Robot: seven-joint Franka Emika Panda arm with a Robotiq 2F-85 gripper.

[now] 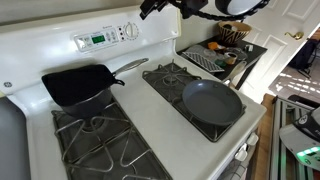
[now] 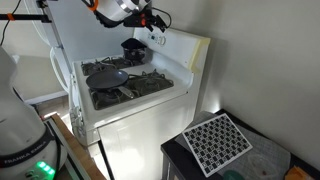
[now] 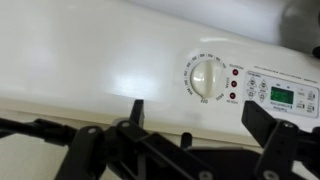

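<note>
On the stove's white back panel, a round white knob [image 3: 207, 78] with dial markings sits beside a green digital display [image 3: 282, 96]. My gripper is open in front of this panel, with the knob showing between and beyond its fingers and nothing held. In exterior view 1 the gripper [image 1: 148, 10] hangs at the top, right of the same knob [image 1: 131, 31]. A pot with a black cloth [image 1: 78, 83] over it stands on the back left burner. A dark frying pan [image 1: 212, 101] rests on the right burners.
Black burner grates [image 1: 108, 150] cover the left front. Between the burner areas the white stovetop [image 1: 150, 118] is clear. A counter with several items [image 1: 232, 38] lies beyond the stove. In exterior view 2, a black-and-white checkerboard [image 2: 216, 143] lies on a dark surface.
</note>
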